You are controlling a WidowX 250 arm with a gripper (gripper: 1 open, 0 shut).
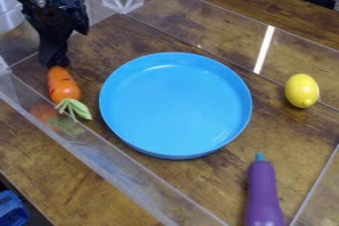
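Note:
My dark gripper (54,34) hangs at the upper left of the camera view, just above an orange carrot (63,86) with pale green leaves lying on the wooden floor. Whether its fingers are open or shut cannot be made out in the dark shape. A blue plate (175,105) sits in the centre, right of the carrot.
A yellow lemon (302,90) lies at the right, and a purple eggplant (261,192) at the lower right. Clear tray walls border the area on the left, front and right. A blue object (8,210) is at the lower left corner.

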